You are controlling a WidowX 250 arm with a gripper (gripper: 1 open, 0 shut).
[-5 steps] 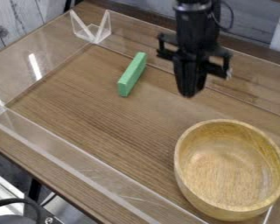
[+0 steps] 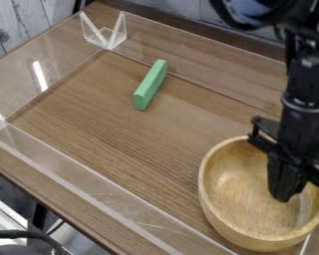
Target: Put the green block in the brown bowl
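The green block (image 2: 151,86), a long bar, lies on the wooden table toward the upper left, well away from the arm. At the lower right stands the brown bowl (image 2: 226,207), with a tan interior. My black gripper (image 2: 282,189) reaches in from the right edge and hangs over the bowl's upper right part, hiding some of its rim. Its dark fingers look shut, with no green between them. How far the tips are above the bowl's bottom cannot be told.
A clear plastic V-shaped piece (image 2: 104,32) sits at the far upper left. Clear plastic walls edge the table on the left and front. The table's middle, between block and bowl, is bare wood.
My gripper has swung right and toward the camera, from the table beyond the bowl to above the bowl. The green block and the bowl have stayed in place.
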